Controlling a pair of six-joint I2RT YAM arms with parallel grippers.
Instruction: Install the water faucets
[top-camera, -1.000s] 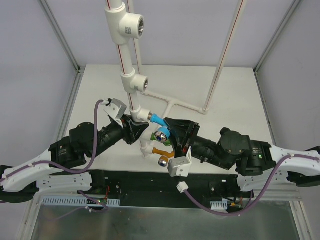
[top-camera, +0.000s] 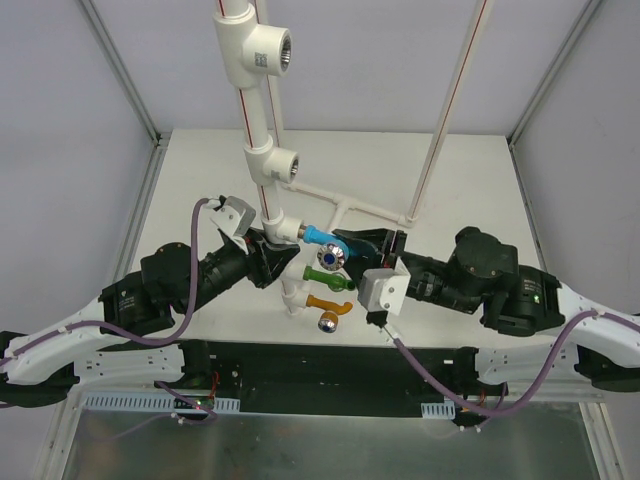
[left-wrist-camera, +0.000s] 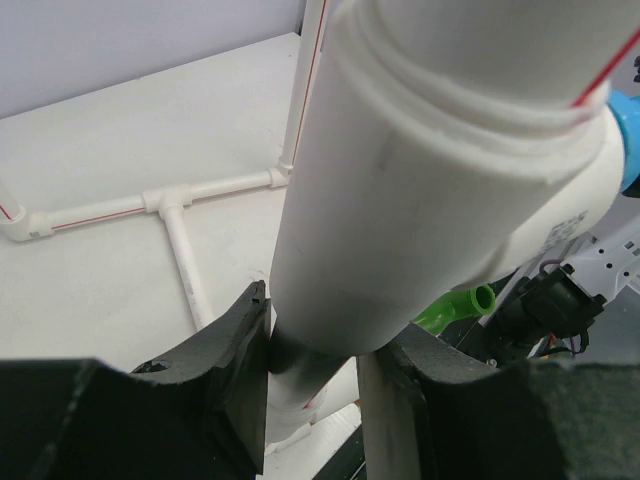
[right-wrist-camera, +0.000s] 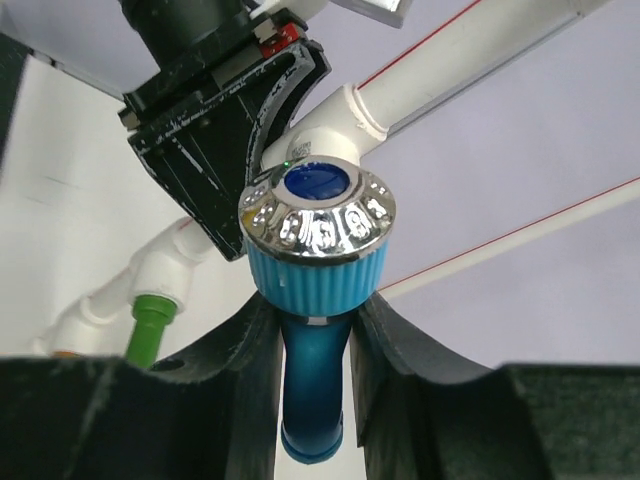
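Observation:
The blue faucet (top-camera: 326, 238) with its chrome-and-blue knob sits at the middle outlet (top-camera: 286, 230) of the white standing pipe. My right gripper (top-camera: 362, 250) is around its neck; in the right wrist view its fingers (right-wrist-camera: 245, 345) press close on both sides of the blue body, below the knob (right-wrist-camera: 318, 225). My left gripper (top-camera: 272, 250) is shut on the white pipe (left-wrist-camera: 370, 180), which fills much of the left wrist view. Below the blue one, a green faucet (top-camera: 322, 276) and an orange faucet (top-camera: 330, 304) are on lower outlets.
Higher on the standing pipe, two outlets (top-camera: 285, 165) are bare. Thin white pipes (top-camera: 360, 206) run along the back of the white table (top-camera: 450, 200). The table's right side is clear.
The right gripper has rolled and shifted slightly right, and the blue faucet's knob has turned with it, moving right and up a little. The left arm holds its place.

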